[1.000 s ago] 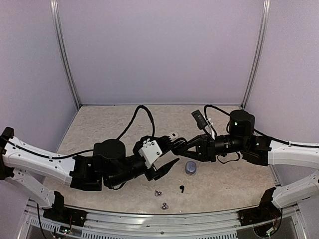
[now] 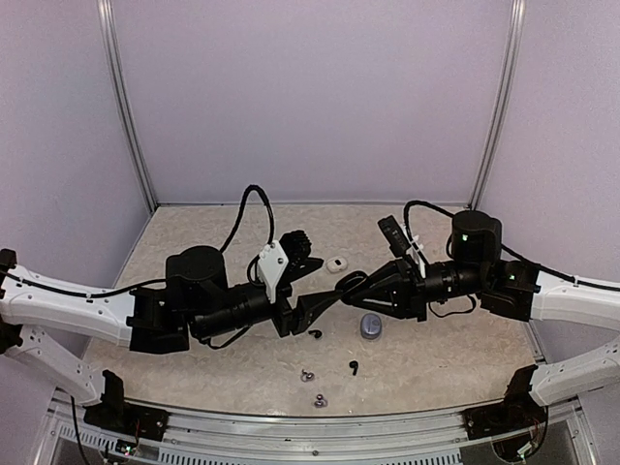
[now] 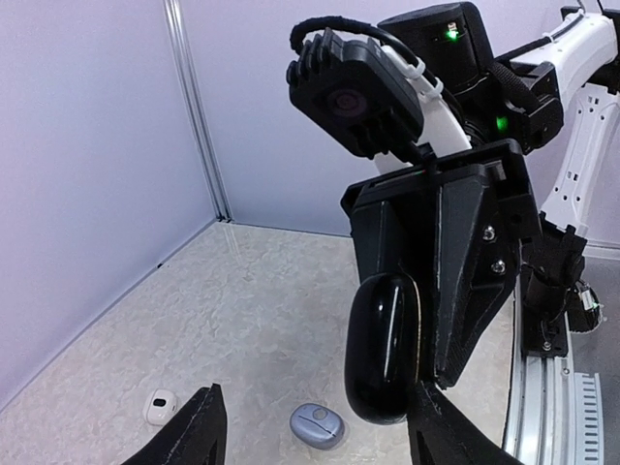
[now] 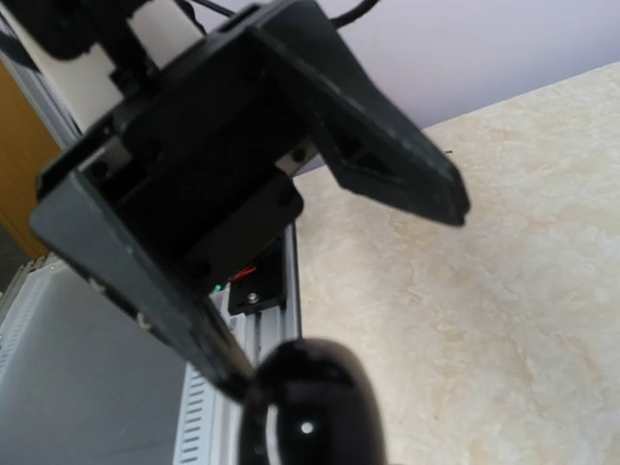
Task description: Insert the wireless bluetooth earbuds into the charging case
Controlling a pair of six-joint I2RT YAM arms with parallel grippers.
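A glossy black charging case [image 3: 380, 354] is held in the air by my right gripper [image 2: 366, 283], shut on it. The case's seam faces the right gripper in the left wrist view; whether its lid is fully closed is unclear. My left gripper stands part open with nothing between its fingers. In the right wrist view, one left finger [image 4: 218, 349] reaches the edge of the black case [image 4: 315, 412], perhaps touching it, while the other finger [image 4: 417, 174] is well clear. Black earbuds [image 2: 354, 367] lie on the table below.
A white case [image 2: 336, 264] sits farther back on the table, and a blue-grey case [image 2: 370, 326] lies under the right gripper. Silvery earbuds [image 2: 307, 376] rest near the front rail. Both arms are close together over the middle; the table's back is mostly free.
My left gripper has drawn back leftward from the case and turned. The right gripper shifted slightly right, still holding the case.
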